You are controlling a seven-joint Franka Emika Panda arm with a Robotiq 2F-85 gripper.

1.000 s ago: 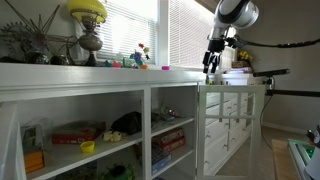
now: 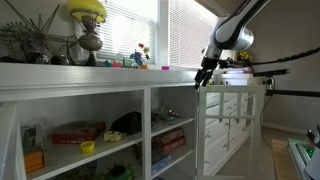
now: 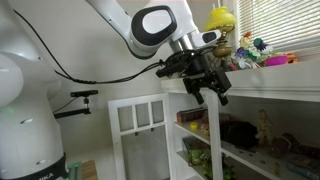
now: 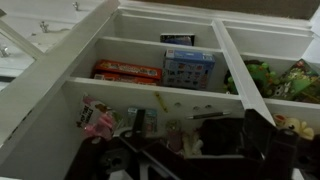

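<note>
My gripper (image 2: 203, 78) hangs at the right end of the white cabinet, near shelf-top height and above an open framed door (image 2: 203, 130). Seen from the other side, the gripper (image 3: 212, 92) points downward in front of the cabinet's upper edge. Its dark fingers (image 4: 262, 138) stand apart along the bottom of the wrist view; the fingers are open and no object shows held between them. Below lie shelves with red boxes (image 4: 128, 71), a blue box (image 4: 188, 70), a pink packet (image 4: 98, 118) and green bags (image 4: 298, 80).
The open door (image 3: 132, 128) juts out from the cabinet. A vertical white post (image 2: 146, 125) divides the shelves. On top stand a brass lamp (image 2: 90, 38) and a vase of colourful flowers (image 2: 138, 56). A yellow cup (image 2: 88, 147) sits on a lower shelf.
Over the last second the arm has come down and slightly left, bringing the gripper lower, close to the top of the open door. The cabinet and its contents look unchanged.
</note>
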